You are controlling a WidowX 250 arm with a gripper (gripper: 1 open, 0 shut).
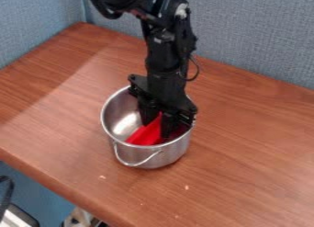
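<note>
A steel pot (135,153) with a wire handle stands near the middle of the wooden table. A red object (146,133) lies inside it. My black gripper (162,128) reaches down into the pot, over and beside the red object. Its fingers are dark and partly hidden, so I cannot tell whether it holds anything.
The wooden table (245,175) is clear on both sides of the pot. A padded grey-blue wall (252,33) rises behind it, and another is at the left. Some loose items lie below the table's edge at the bottom left.
</note>
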